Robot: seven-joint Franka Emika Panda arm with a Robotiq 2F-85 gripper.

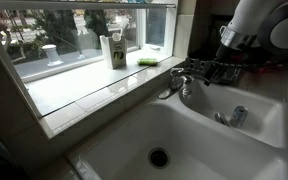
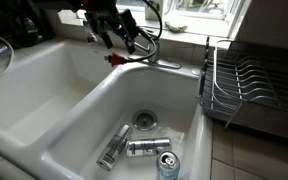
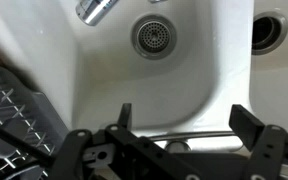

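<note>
My gripper stands open over a white double sink, its two fingers wide apart with nothing between them. In exterior view 2 the gripper hangs above the back of the sink, well clear of the cans. Down in the basin on that view's right, a silver can and another can lie on their sides. A blue-topped can is nearest the camera there. The wrist view shows one can, cut off by the top edge, near the drain.
A metal faucet rises behind the sink. Beside the basin stands a dark wire dish rack. On the windowsill are a carton and a green item. The other basin looks empty.
</note>
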